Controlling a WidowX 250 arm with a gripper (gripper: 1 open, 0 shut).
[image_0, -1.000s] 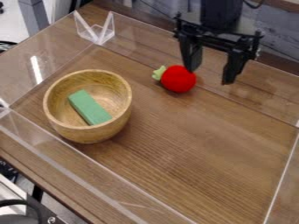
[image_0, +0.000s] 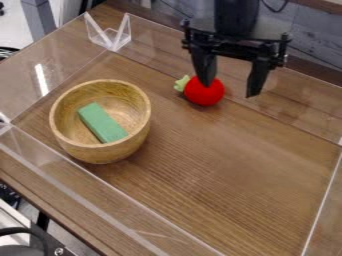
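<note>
A black gripper (image_0: 235, 64) hangs over the back middle of the wooden table, its fingers spread open. Just beneath and left of it lies a red round object with a green top (image_0: 205, 91), like a tomato or strawberry toy. A wooden bowl (image_0: 120, 148) at the left holds a green block (image_0: 102, 123); the gripper is well away from it, to the upper right.
A clear plastic holder (image_0: 110, 32) stands at the back left. The front and right of the tabletop (image_0: 227, 190) are clear. Cables lie beyond the table's left edge.
The gripper has shifted slightly left, toward the red object, over the last second. The red object and the bowl look unmoved.
</note>
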